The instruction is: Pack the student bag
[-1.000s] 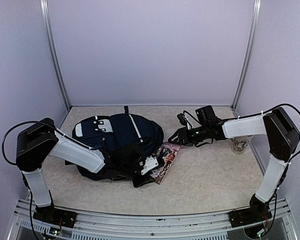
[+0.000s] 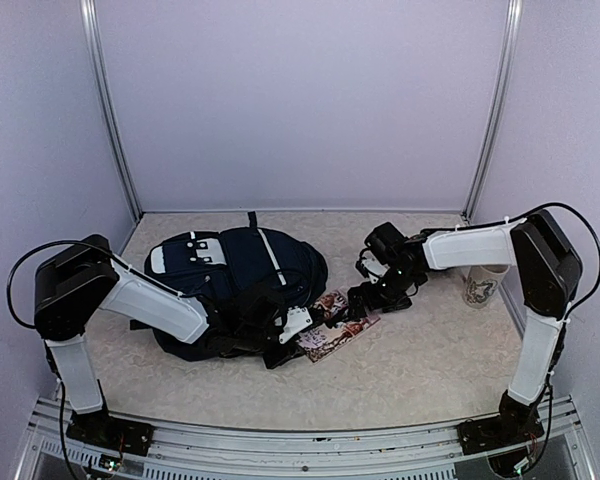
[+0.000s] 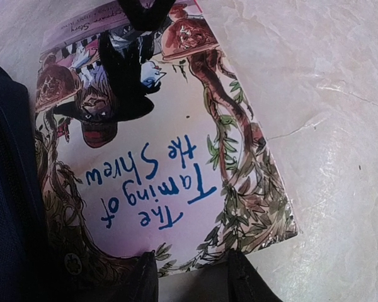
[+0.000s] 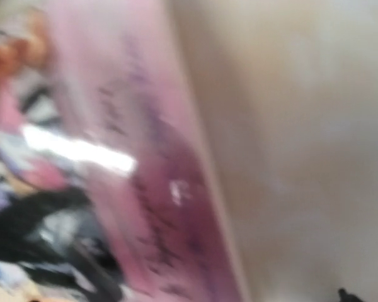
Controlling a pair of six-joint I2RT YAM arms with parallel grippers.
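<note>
The book "The Taming of the Shrew" [image 2: 330,335] [image 3: 145,176] lies beside the navy backpack [image 2: 240,260] [image 3: 6,189]. At the book's lower edge in the left wrist view, my left gripper is shut on it. My right gripper [image 2: 360,305] is open, low over the book's far end; in the right wrist view the book's pink spine strip [image 4: 151,157] is close up and blurred, and the fingertips are barely in frame.
A patterned cup [image 2: 482,287] stands at the right, behind the right arm. The front right of the table [image 2: 430,370] is clear, and walls enclose the sides and back.
My right gripper has moved down and slightly toward the viewer onto the book. The book has turned and its near end has shifted slightly; my left gripper has moved little.
</note>
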